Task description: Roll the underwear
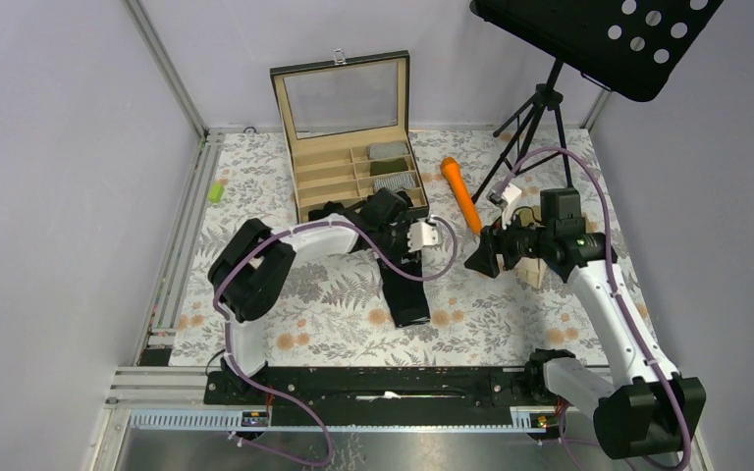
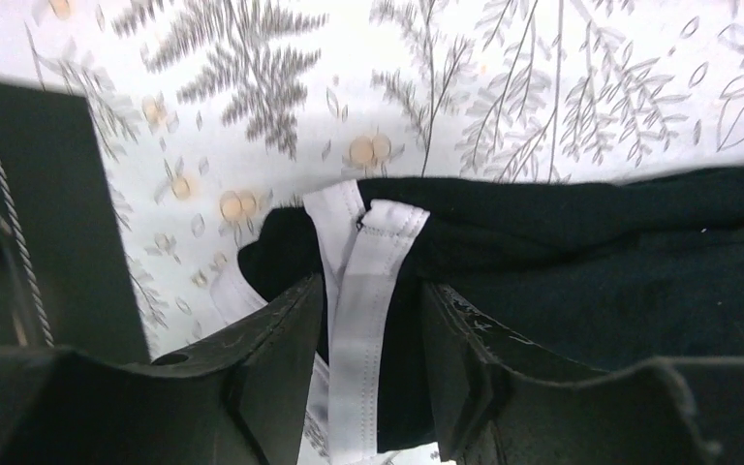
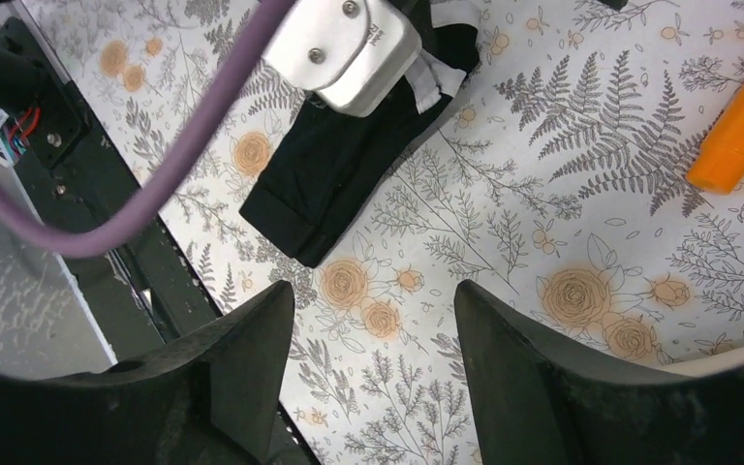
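Note:
The black underwear (image 1: 403,294) lies folded in a long strip on the patterned table, its white waistband (image 2: 368,310) at the end under my left gripper (image 1: 403,247). In the left wrist view, the left fingertips (image 2: 300,300) sit low on either side of that band, part open; whether they grip cloth is unclear. In the right wrist view, the underwear (image 3: 329,184) is at upper left, partly under the left arm. My right gripper hangs open over bare table to the right, nothing between its fingers.
An open compartment box (image 1: 326,182) with several rolled items stands behind. An orange object (image 1: 459,191) and a black stand (image 1: 540,103) are at back right. Beige items (image 1: 530,270) lie beside the right arm. Front left is clear.

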